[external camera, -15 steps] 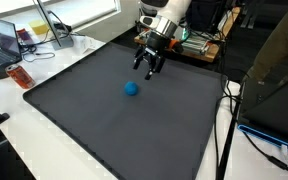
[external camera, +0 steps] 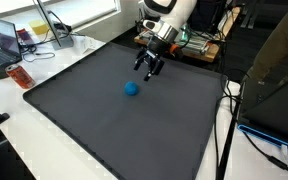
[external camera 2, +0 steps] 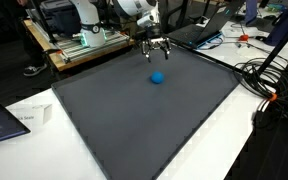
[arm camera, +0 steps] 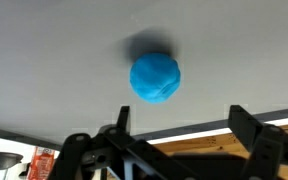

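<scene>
A round blue object (external camera: 131, 88) rests on the dark grey tabletop (external camera: 94, 102). From the second exterior side, the same blue object (external camera 2: 157, 77) sits alone, a little in front of the arm. My gripper (external camera: 148, 71) hangs above the table close beside it, apart from it. In the wrist view the blue object (arm camera: 155, 77) lies beyond the fingertips, near the middle of the picture. The two dark fingers (arm camera: 122, 122) are spread wide with nothing between them, so the gripper is open.
An orange-red can (external camera: 21, 77) stands at the table's left edge, with a laptop (external camera: 9, 40) behind it. Black cables (external camera 2: 269, 75) lie coiled to the right of the grey surface in the second exterior view. Most of the grey surface is bare.
The arm has shifted very slightly, with the gripper a touch lower and nearer the front. The blue object has stayed in place.
</scene>
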